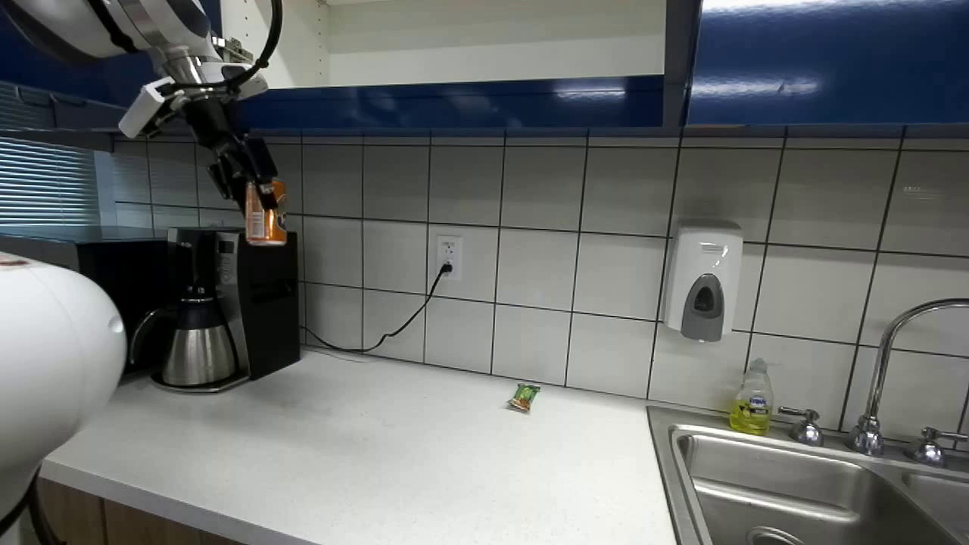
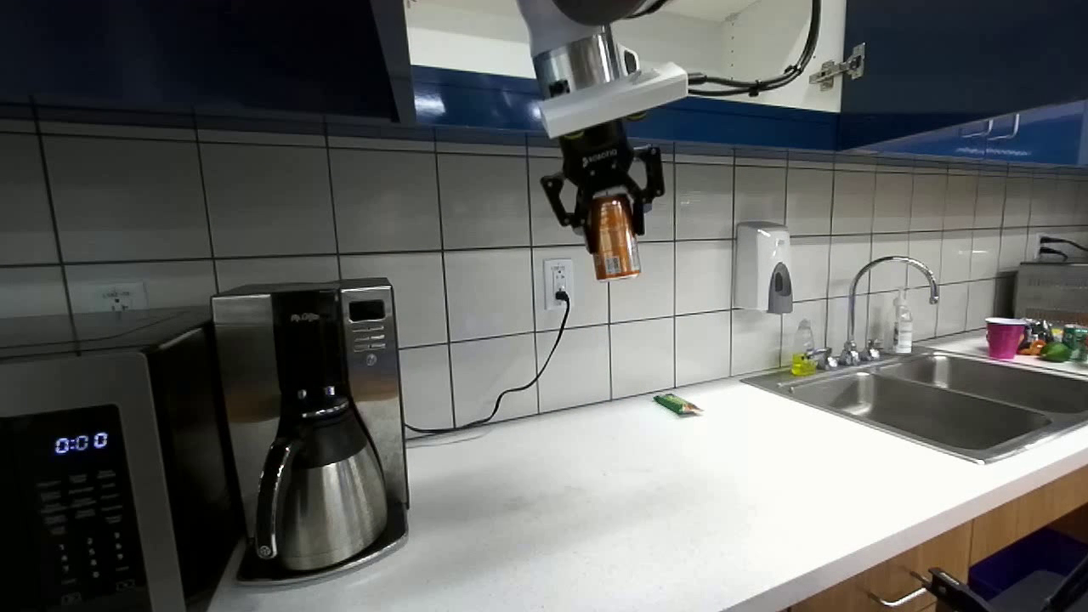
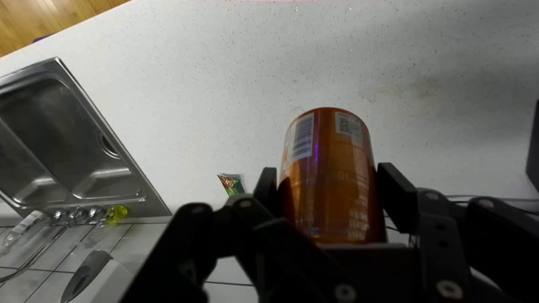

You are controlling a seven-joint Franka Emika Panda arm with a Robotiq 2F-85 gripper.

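An orange can [image 1: 264, 223] hangs high over the counter, gripped near its top by my gripper [image 2: 614, 219], whose black fingers close on it from both sides. In exterior view 1 it appears slightly above the coffee maker's top. The wrist view shows the same can [image 3: 331, 171] lengthwise between the fingertips, with a barcode on its side and bare counter beyond. It stands nearly upright, a little tilted in exterior view 2. The can's upper end is hidden by the fingers.
An open-fronted cabinet [image 1: 495, 45] with a blue lower edge [image 1: 454, 104] is overhead. The coffee maker [image 2: 372, 306] and microwave [image 2: 92, 479] stand at the left. A small green packet [image 1: 524, 397] lies near the wall; a sink [image 1: 772, 481] is at the right. Most counter is clear.
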